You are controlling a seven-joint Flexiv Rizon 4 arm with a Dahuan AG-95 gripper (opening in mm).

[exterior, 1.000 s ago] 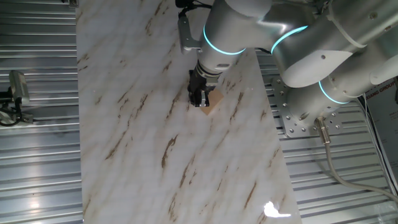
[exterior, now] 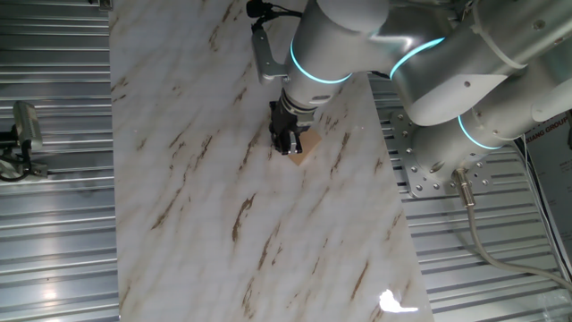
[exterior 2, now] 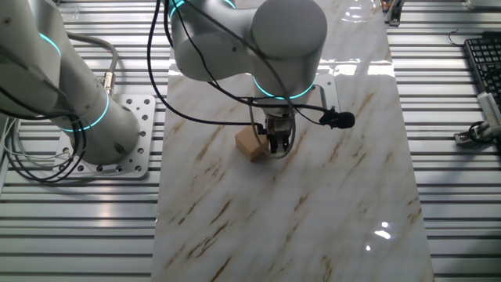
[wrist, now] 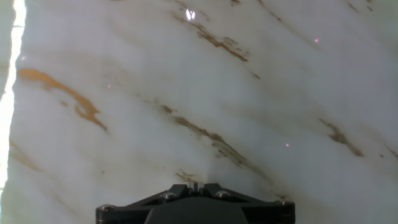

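Observation:
A small tan box rests on the marble-patterned board, partly hidden by my gripper in exterior view 1. From exterior view 2 the box appears right beside the gripper, on its robot-base side; whether they touch I cannot tell. The wrist view has the black gripper at its bottom edge, fingertips together and nothing visible between them. Only bare marbled surface lies ahead there, with no box in sight.
The marbled board is otherwise clear. Slatted metal table flanks it. The robot base stands at one side. Loose black cables hang around the arm. A keyboard lies off the board.
The upper arm has shifted very slightly. My gripper stays in almost the same place, and the box has not visibly moved.

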